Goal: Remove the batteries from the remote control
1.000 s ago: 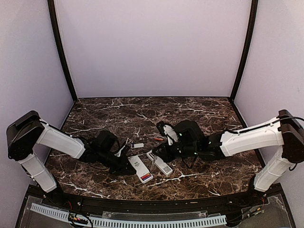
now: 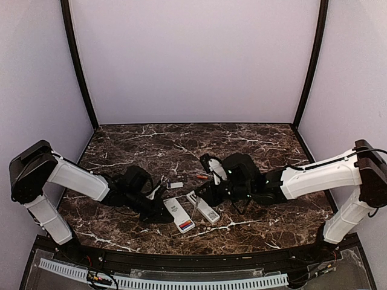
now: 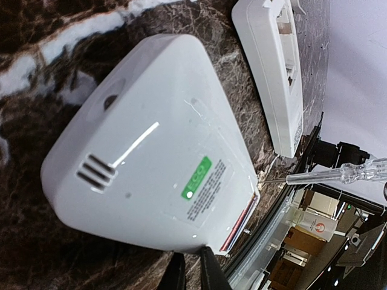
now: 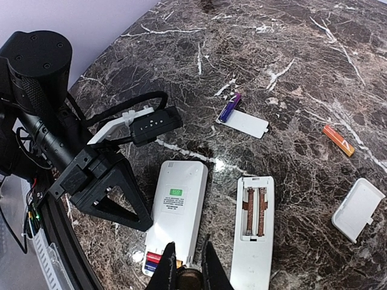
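Note:
The white remote control with a green label (image 4: 176, 205) lies back side up. At its near end, a red battery (image 4: 153, 257) and a blue battery (image 4: 150, 266) sit in the open compartment. My left gripper is shut on the remote's side edge, its fingers partly cut off by the frame. In the right wrist view, my right gripper is shut on a screwdriver, mostly hidden there. The left wrist view shows that screwdriver (image 3: 351, 173) with its clear handle and thin shaft, the tip near the battery end; contact cannot be told.
A second white remote (image 4: 253, 241) with an empty compartment lies just right. Farther back are a purple battery (image 4: 229, 107) against a white cover (image 4: 247, 123), an orange battery (image 4: 338, 140) and another white cover (image 4: 357, 209). The back of the marble table (image 2: 193, 142) is clear.
The screwdriver between the two remotes looks unmoved, as does my right gripper. My left arm and both remotes look unmoved.

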